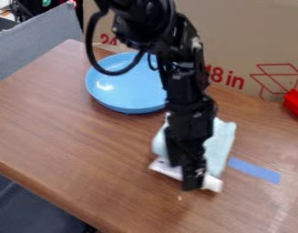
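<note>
The black arm reaches down from the top centre, its gripper (191, 171) low over a pale folded cloth (220, 136) on the wooden table. A white flat piece (165, 167) lies at the cloth's front edge, partly under the gripper. The fingertips are dark and blurred against the arm, and I cannot see whether anything is between them. Behind and left of the arm is a light blue plate (115, 91).
A red object (294, 103) sits at the right edge before a cardboard box (261, 45). A strip of blue tape (254, 170) is on the table to the right. The table's front left is bare.
</note>
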